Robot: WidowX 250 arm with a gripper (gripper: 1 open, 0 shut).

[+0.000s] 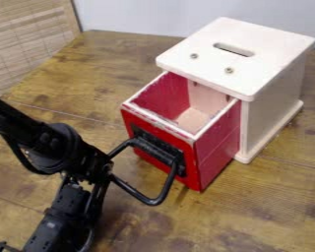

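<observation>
A white wooden box (272, 103) with a slot in its top stands on the table. Its red drawer (216, 157) is pulled out toward the front left and looks empty inside. My black gripper (145, 169) is at the drawer's front, its looped fingers around or against the dark handle (157, 148). Whether the fingers are closed on the handle is unclear.
The wooden tabletop (252, 217) is bare around the box. A woven bamboo panel (29, 44) stands at the back left, and a white wall is behind.
</observation>
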